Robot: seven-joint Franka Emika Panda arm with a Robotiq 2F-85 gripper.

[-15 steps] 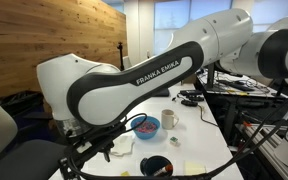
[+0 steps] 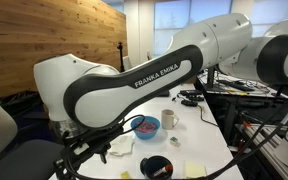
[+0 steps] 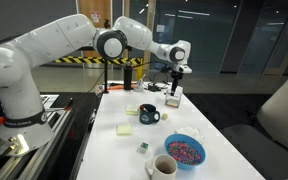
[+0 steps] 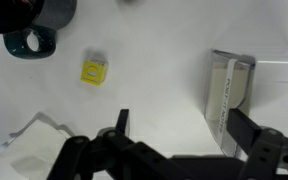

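My gripper is open above the white table, with nothing between its fingers. A pale, flat box or packet with a printed strip (image 4: 227, 92) lies on the table, partly beneath and beyond the right finger in the wrist view. It also shows as a whitish box (image 3: 174, 98) under the gripper at the far end of the table. A small yellow block (image 4: 93, 71) lies to the left, near a dark mug (image 4: 36, 36). A folded white cloth (image 4: 34, 148) is at the lower left.
A blue bowl (image 3: 184, 149) with small reddish pieces stands near a white mug (image 3: 161, 168). A small greenish block (image 3: 142, 147) and a pale yellow square (image 3: 124, 129) lie nearby. In the wrist view, the table between the yellow block and the packet is clear.
The arm has shifted slightly in exterior view 1, its upper link a little to the left. The objects on the table show no movement.
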